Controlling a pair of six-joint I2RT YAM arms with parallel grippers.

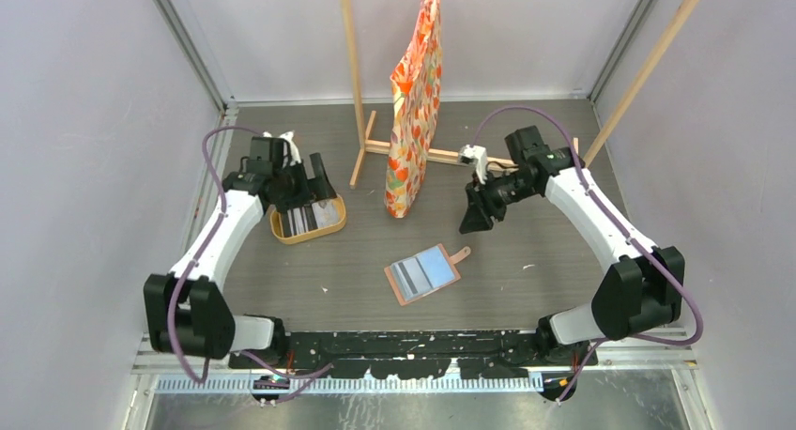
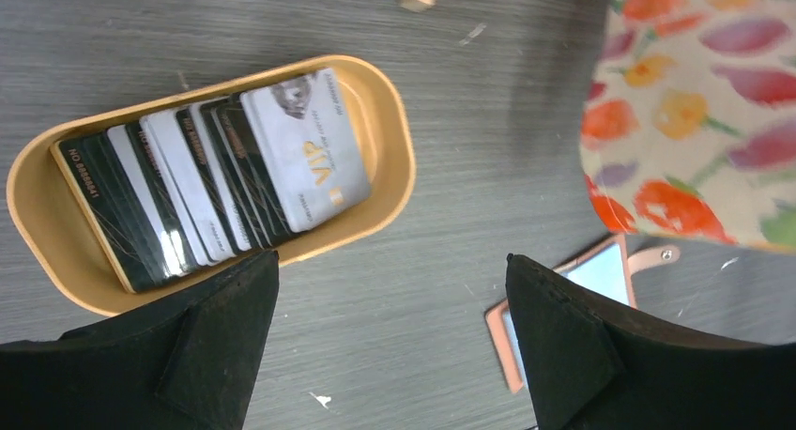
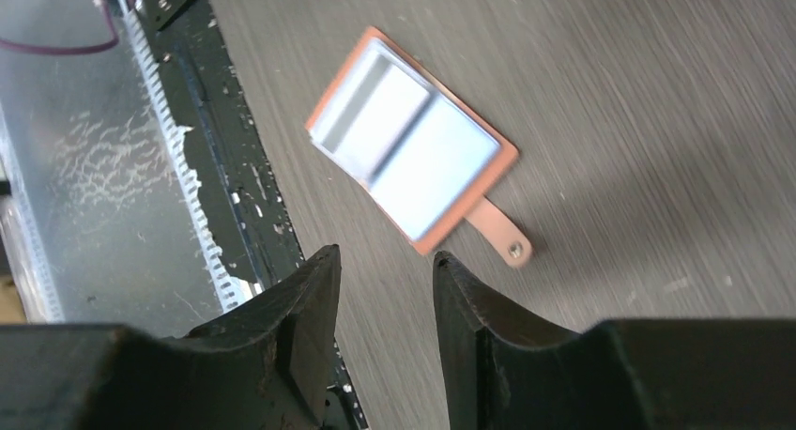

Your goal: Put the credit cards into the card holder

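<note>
An oval tan container (image 2: 395,197) holds an overlapping row of cards (image 2: 310,153), black and white, the top one marked VIP. My left gripper hangs open above it, nothing between its fingers. The card holder (image 1: 422,275), a tan leather piece with light blue and grey pockets and a tab, lies flat at the front middle; it also shows in the right wrist view (image 3: 432,167). My right gripper is open and empty, raised to the right of and behind the holder.
A flowered cloth bag (image 1: 413,130) hangs at the back middle from a wooden stand (image 1: 638,83). Bare floor lies around the holder and to the right. Pale walls enclose both sides and the back.
</note>
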